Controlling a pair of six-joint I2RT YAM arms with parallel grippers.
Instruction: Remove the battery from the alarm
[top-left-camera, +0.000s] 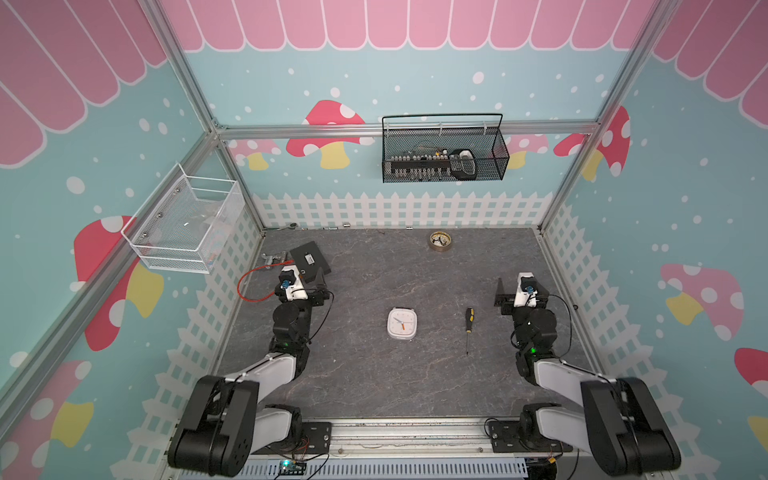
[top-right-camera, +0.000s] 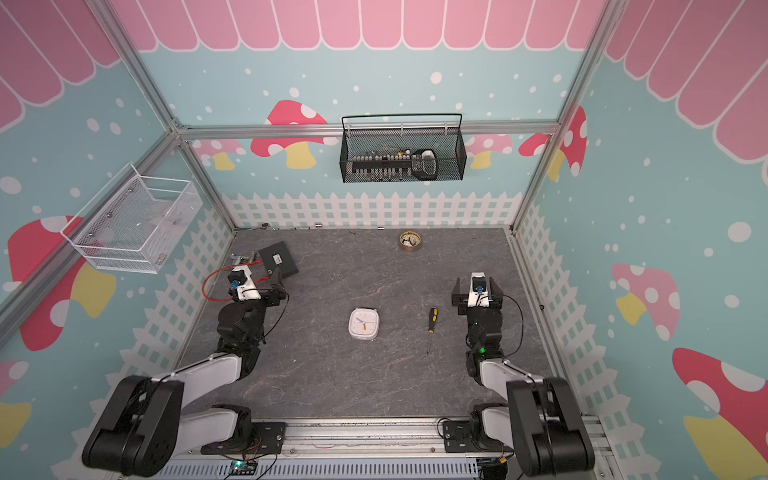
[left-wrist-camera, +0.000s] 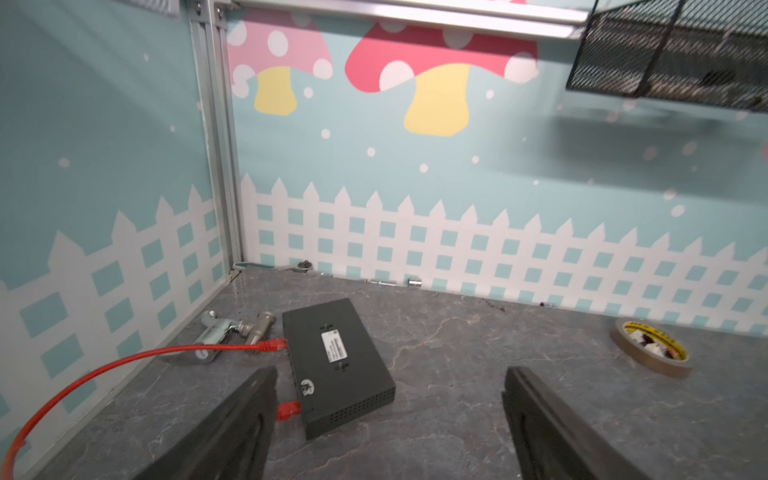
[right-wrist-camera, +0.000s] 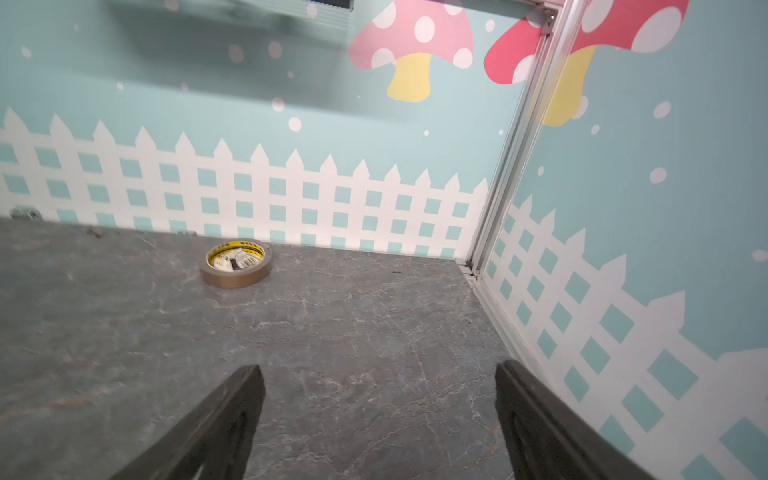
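The small white square alarm clock (top-left-camera: 402, 323) lies face up near the middle of the table in both top views; no battery is visible. A yellow-and-black screwdriver (top-left-camera: 469, 319) lies to its right. My left gripper (top-left-camera: 302, 280) is raised above the table left of the clock, its fingers apart with nothing between them, as the left wrist view shows. My right gripper (top-right-camera: 476, 289) hangs right of the screwdriver, open and empty, facing the back wall.
A black box (left-wrist-camera: 336, 360) with red cables and metal fittings (left-wrist-camera: 216, 332) lie at the back left. A tape roll (right-wrist-camera: 236, 272) sits at the back centre. Wire baskets (top-left-camera: 444, 160) hang on the walls. The table centre is otherwise clear.
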